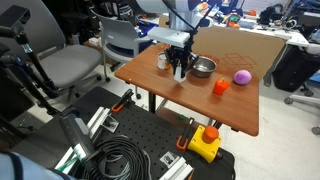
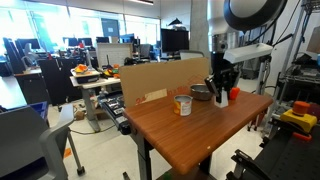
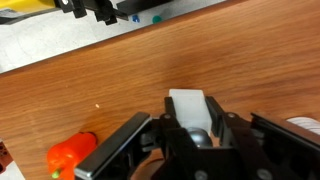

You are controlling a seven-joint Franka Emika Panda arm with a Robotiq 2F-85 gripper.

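A white object with a silvery lower part (image 3: 188, 103) stands out between the dark fingers of my gripper, which is shut on it. In exterior view 1 this white piece (image 1: 180, 73) hangs below the gripper (image 1: 181, 63), over the middle of the wooden table (image 1: 165, 88). Exterior view 2 has the white piece (image 2: 240, 108) low near the tabletop; whether it touches the wood I cannot tell.
A metal bowl (image 1: 203, 66) stands close by on the right, with a tin can (image 1: 162, 61) to the left. Farther right are a red-orange bell pepper (image 1: 221, 87) and a pink-purple round object (image 1: 242, 77). The table's front part is clear.
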